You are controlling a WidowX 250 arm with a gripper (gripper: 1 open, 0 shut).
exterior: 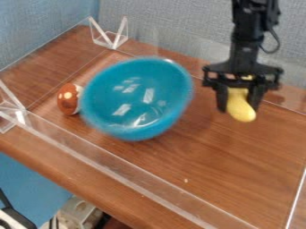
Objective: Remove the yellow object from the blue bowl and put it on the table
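Note:
At the upper right, my gripper [242,87] is shut on the yellow object [241,107], whose rounded lower end hangs below the dark fingers. It is to the right of the blue bowl, over the wooden table [203,165]; its exact height above the surface is hard to judge. Blurred and looking tilted, the blue bowl [165,106] stands on the left half of the table. Nothing can be made out inside it.
A brown and white egg-like object [68,98] lies left of the bowl. Clear plastic brackets [109,34] are at the back left and left edge. Clear low walls border the table. Bare wood spreads across the front and right.

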